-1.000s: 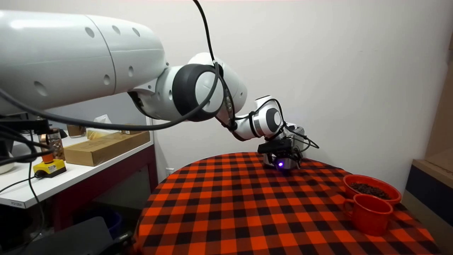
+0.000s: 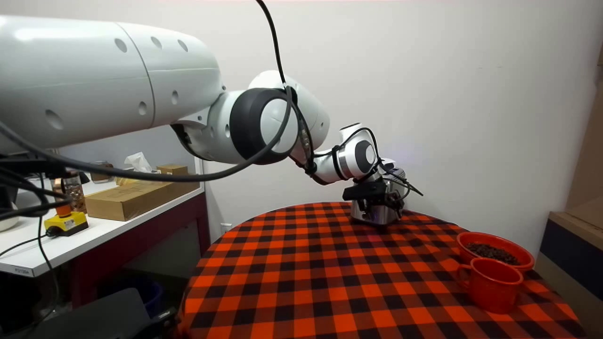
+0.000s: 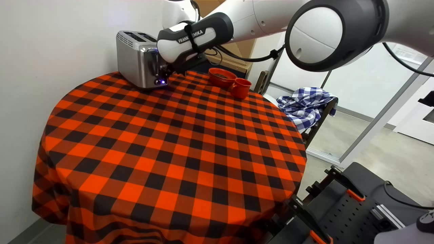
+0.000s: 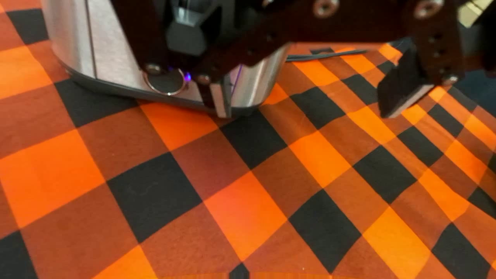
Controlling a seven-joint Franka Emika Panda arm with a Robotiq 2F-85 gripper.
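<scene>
A silver two-slot toaster (image 3: pixel 132 57) stands upright on the table near the wall. In the wrist view, its metal front (image 4: pixel 111 67) fills the upper left, with a round dial (image 4: pixel 165 86) beside a small purple light. My gripper is open right by this front. The left of its fingers (image 4: pixel 224 100) overlaps the toaster's lower right corner in view, and contact cannot be told. The other finger stands well to the right, over the cloth. Nothing shows between them. The arm and gripper body hide part of the toaster's front in both exterior views.
A red bowl (image 2: pixel 462 243) of small dark brown pieces and a red mug (image 2: pixel 492 291) stand at the table's right side. A thin dark cord (image 4: pixel 321 56) lies behind the toaster. Most of the red-and-black checked tablecloth (image 3: pixel 162 162) is clear.
My gripper and wrist have risen slightly by the toaster.
</scene>
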